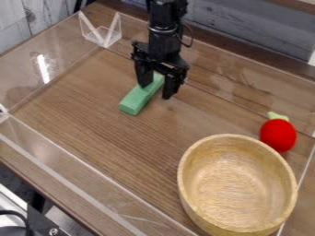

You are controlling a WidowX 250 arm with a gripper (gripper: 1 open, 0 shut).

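The black gripper (161, 76) is low over the upper middle of the wooden table, open, with a finger on either side of the top end of a green block (139, 99). The block lies slanted on the tabletop. Whether the fingers touch it cannot be told.
A large beige bowl (237, 182) fills the lower right. A red tomato (278, 135) with a green top lies at the right. A clear plastic object (106, 32) stands at the upper left edge. The table's left and lower middle (99, 147) are clear.
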